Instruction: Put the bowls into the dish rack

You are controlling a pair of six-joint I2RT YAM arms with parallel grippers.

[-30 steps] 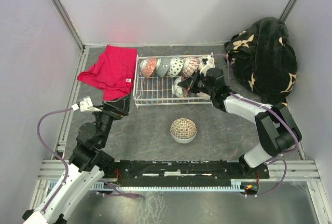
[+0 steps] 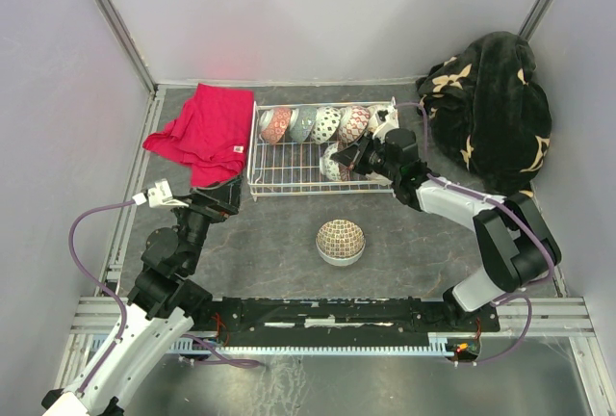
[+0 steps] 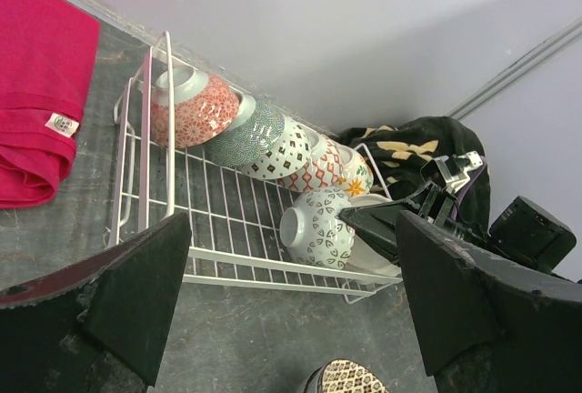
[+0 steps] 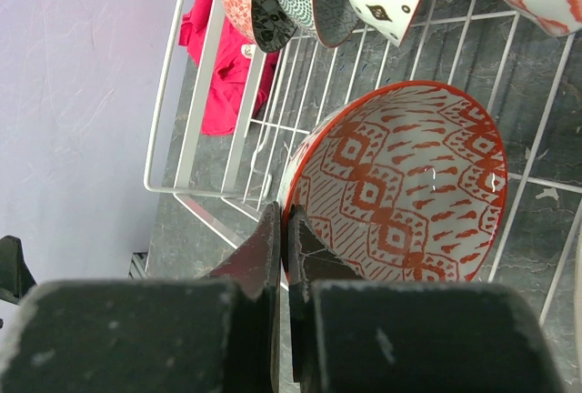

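The white wire dish rack [image 2: 279, 185] holds a back row of patterned bowls [image 2: 325, 123]. In its front row my right gripper [image 2: 346, 157] is shut on the rim of a white bowl with red patterning inside [image 4: 396, 188], which stands on its side among the wires; another pale bowl is partly hidden to its right. My left gripper [image 2: 231, 195] is open and empty, left of and in front of the rack. A lattice-patterned bowl [image 2: 341, 238], in or on a white one, sits on the floor in front of the rack.
A red cloth [image 2: 207, 132] lies left of the rack, a dark star-patterned fabric heap [image 2: 486, 113] to the right. Walls surround the workspace. The floor around the front bowl is mostly clear.
Over the last second the right gripper has shifted very slightly at the front-row bowl; otherwise nothing visibly differs.
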